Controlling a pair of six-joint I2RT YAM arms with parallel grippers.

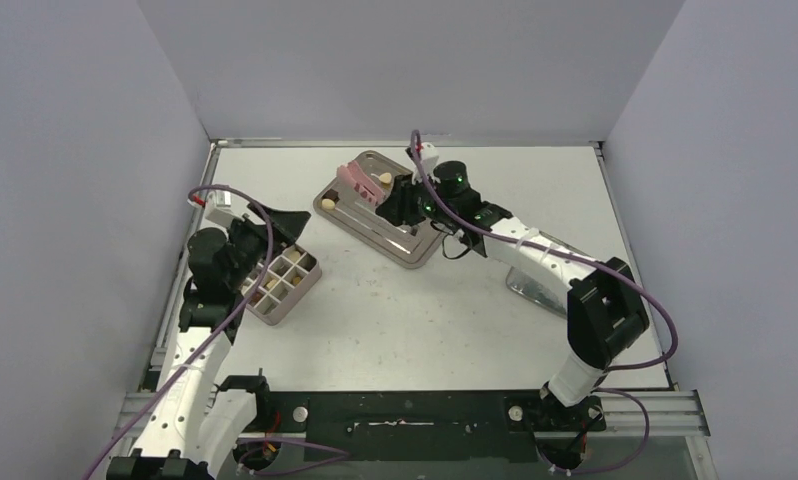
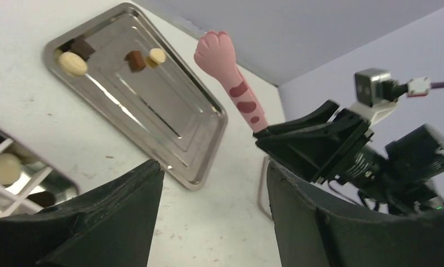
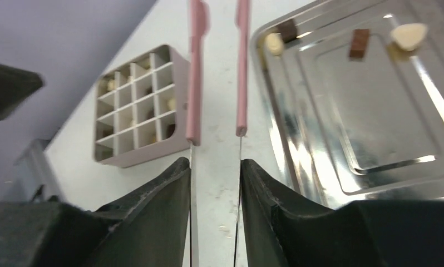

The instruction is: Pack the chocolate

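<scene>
My right gripper (image 1: 390, 205) holds pink paw-shaped tongs above the steel tray; in the right wrist view their two arms stand apart. On the tray lie chocolates: pale pieces (image 2: 72, 63), a brown piece (image 2: 136, 60) and a dark piece (image 3: 287, 29). A pinkish-grey divided box (image 3: 181, 89) stands left of the tray, several cells holding pieces. My left gripper (image 1: 285, 225) is above the box's back, its fingers apart with nothing seen between them.
A second metal tray (image 1: 535, 290) lies on the right, partly under the right arm. The front middle of the white table (image 1: 425, 330) is clear. Walls border the sides and back.
</scene>
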